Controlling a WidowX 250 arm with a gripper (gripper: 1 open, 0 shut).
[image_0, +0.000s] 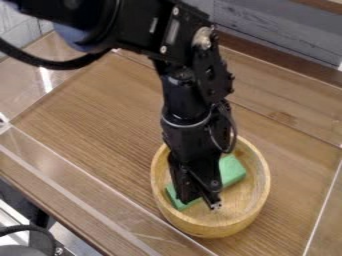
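Observation:
My black gripper (201, 190) reaches down into a round light wooden bowl (247, 210), its tips over a green block (227, 172) lying inside. The gripper covers the middle of the block, and I cannot see whether anything is between the fingers or how far apart they stand.
The bowl stands on a wooden surface (94, 120) with open room to the left and right. Clear strips cross it near the front and right edges. A white wall (281, 35) runs along the back.

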